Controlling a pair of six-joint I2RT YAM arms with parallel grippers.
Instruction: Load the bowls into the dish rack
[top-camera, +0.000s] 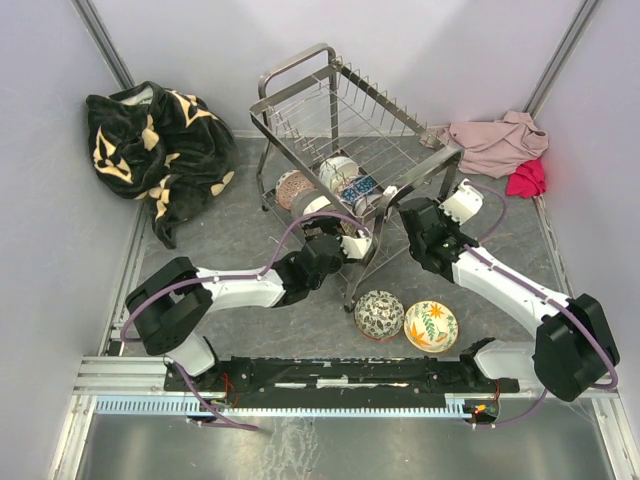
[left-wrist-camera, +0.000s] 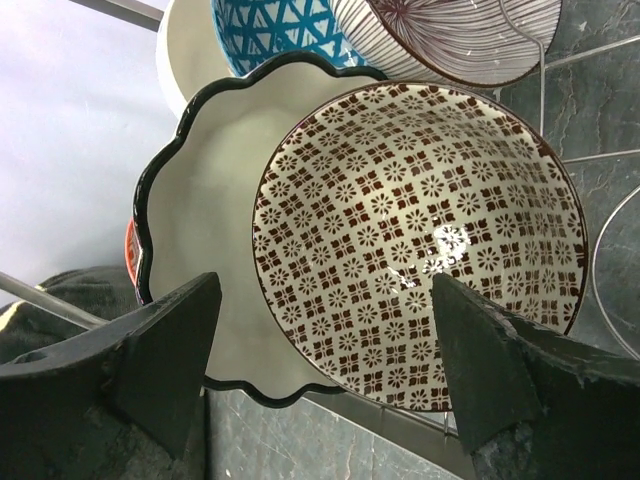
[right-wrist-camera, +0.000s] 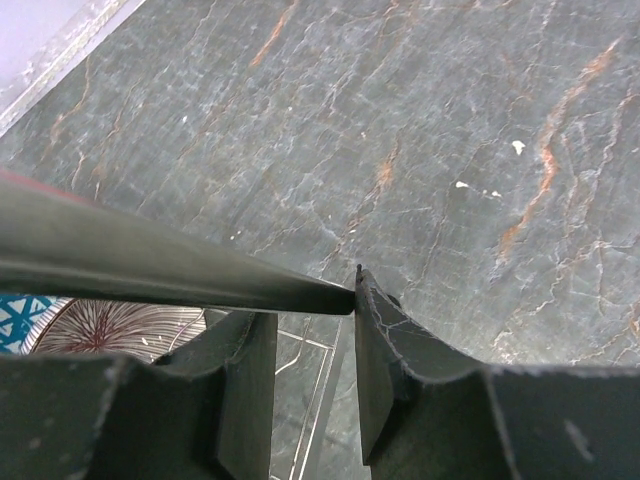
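Note:
The metal dish rack (top-camera: 290, 88) holds several bowls on its lower level. My left gripper (top-camera: 335, 240) is inside the rack's front left, open; in its wrist view its fingers are either side of a brown-patterned bowl (left-wrist-camera: 390, 220), which leans in a white wavy-rimmed bowl (left-wrist-camera: 200, 180). My right gripper is at the rack's right post, its fingertips against a dark metal bar (right-wrist-camera: 180, 255); how wide it is open is unclear. Two bowls, a dark-speckled one (top-camera: 379, 314) and a floral one (top-camera: 431, 326), lie on the floor at the front.
A dark patterned cloth (top-camera: 160, 150) lies at the back left, pink (top-camera: 495, 140) and red (top-camera: 526, 178) cloths at the back right. The floor left of the rack has the dark patterned cloth on it.

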